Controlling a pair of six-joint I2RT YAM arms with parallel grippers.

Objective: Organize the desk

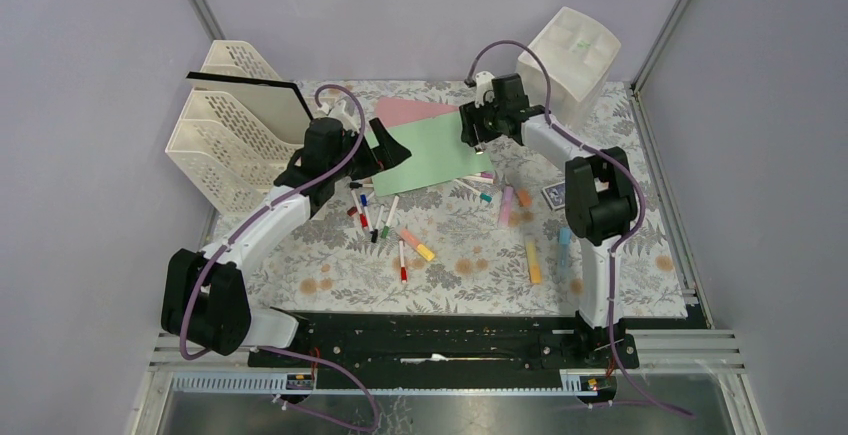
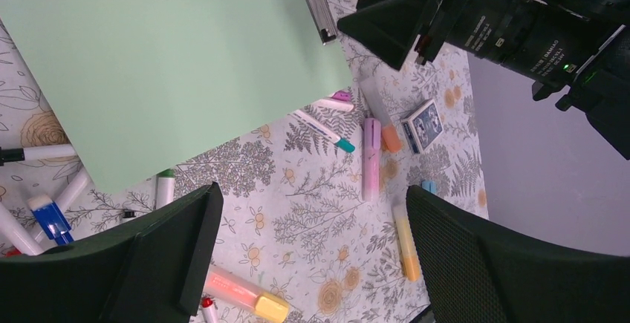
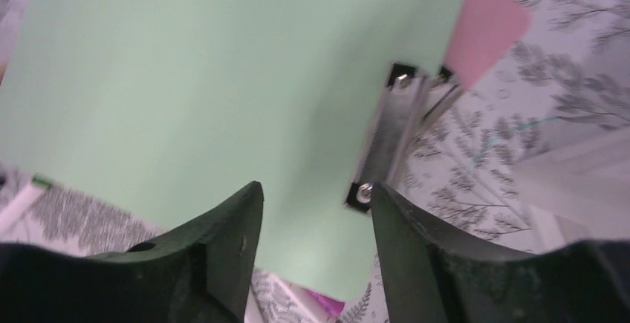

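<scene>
A green clipboard (image 1: 428,155) with a metal clip (image 3: 390,134) lies over a pink one (image 1: 405,110). My right gripper, part open, hangs over the green board at its clip end, nothing visible held. My left gripper (image 1: 388,151) stands open above that board's left part. Scattered markers (image 2: 321,130) and highlighters (image 1: 418,245) lie below and right of the boards. A small card box (image 2: 422,125) lies at the right.
A white organizer rack (image 1: 225,160) with a dark-edged board stands at the left. A white drawer box (image 1: 570,55) stands at the back right. Bare desk shows near the front.
</scene>
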